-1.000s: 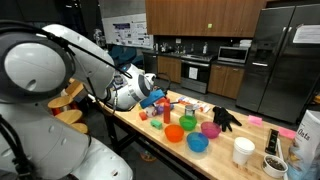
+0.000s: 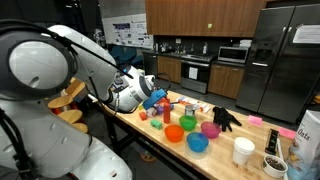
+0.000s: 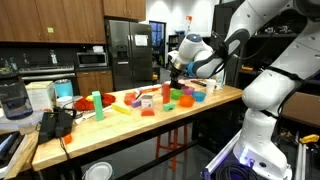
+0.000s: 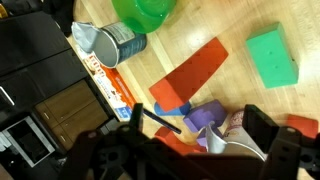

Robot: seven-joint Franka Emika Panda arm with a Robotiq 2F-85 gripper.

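My gripper hangs over the crowded end of the table. In the wrist view its two dark fingers stand wide apart, and nothing is visibly held. Beyond the gap lies a red-orange block (image 4: 190,74). A purple object (image 4: 207,115) and a whitish, cup-like object (image 4: 238,137) show between and close to the fingers; how near they are in height, I cannot tell. A green block (image 4: 272,57) lies to the upper right, and a metal can (image 4: 120,43) sits at the upper left beside a green bowl (image 4: 146,8).
In exterior view 1, an orange bowl (image 2: 174,133), a blue bowl (image 2: 198,143), a pink bowl (image 2: 210,130) and a black glove (image 2: 227,118) crowd the tabletop. A tall red object (image 3: 166,93) stands near the gripper. The front-left table (image 3: 85,132) has bare room.
The arm's wrist end has shifted slightly right in exterior view 1. The objects on the table look unmoved.
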